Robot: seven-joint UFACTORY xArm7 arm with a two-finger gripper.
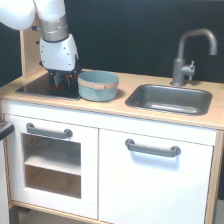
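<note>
A blue-grey pot point(99, 87) with a paler interior stands upright on the worktop, at the right edge of the dark stove top point(40, 88). My gripper point(65, 84) reaches down over the stove, just left of the pot, its dark fingers low against the black surface. Whether those fingers touch the pot's side is unclear. At this size they blend into the stove, so I cannot make out the gap between them or anything in it.
A metal sink point(170, 98) with a tall grey faucet point(184, 58) takes up the right side of the wooden worktop. Bare wood point(126, 88) lies between pot and sink. Below are cabinet doors with dark handles point(153, 148).
</note>
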